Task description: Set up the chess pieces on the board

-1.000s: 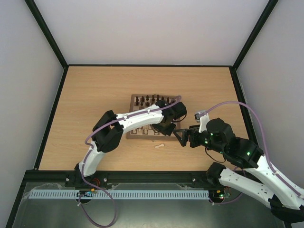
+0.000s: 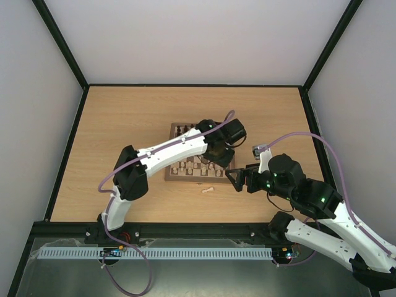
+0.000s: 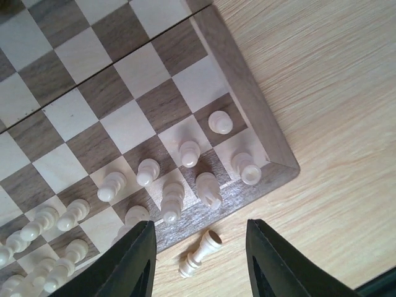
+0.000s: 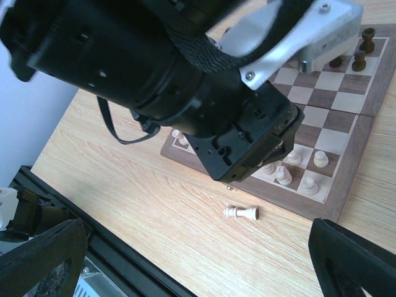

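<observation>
The wooden chessboard (image 2: 168,179) stands mid-table, with white pieces on its near rows and dark pieces on the far side, partly covered by my left arm in the top view. One white piece lies on its side on the wood just off the board's near edge; the right wrist view also shows this loose piece (image 4: 241,213). My left gripper hangs above the board's near right corner, fingers apart with nothing held. To the right of the board, my right gripper is open and empty.
In the right wrist view the left arm's dark wrist (image 4: 204,93) blocks much of the board. A dark frame rail (image 2: 179,230) runs along the front edge. Bare tabletop (image 2: 111,124) extends left of the board.
The left arm has shifted up and slightly left in the top view, its gripper uncovering more of the board's near right part. The right arm and the loose white piece look unmoved.
</observation>
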